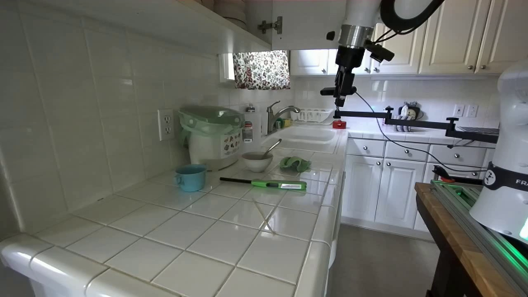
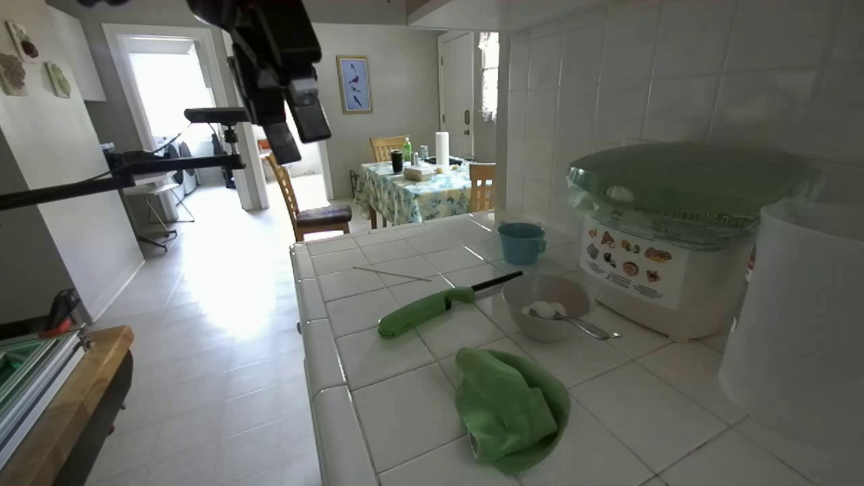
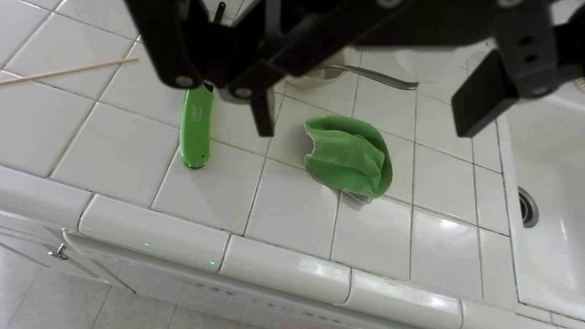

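In the wrist view my gripper is open, its two fingers wide apart and nothing between them. Farther below, on the tiles, lies a crumpled green cloth (image 3: 351, 156), seen in the gap between the fingers. My gripper hangs high above the counter in both exterior views. A green lighter with a black stem (image 2: 429, 312) rests flat on the tiles. Near it stand a white bowl (image 2: 538, 325) with a spoon (image 2: 588, 327) in it and a blue cup (image 2: 520, 244). A thin wooden stick (image 3: 66, 71) lies on the counter.
A white bin with a green lid (image 1: 213, 141) stands against the wall. Behind the cloth are the sink (image 1: 307, 136) and faucet (image 1: 271, 116). A shelf (image 1: 163, 20) overhangs the wall side. The counter's near end is clear.
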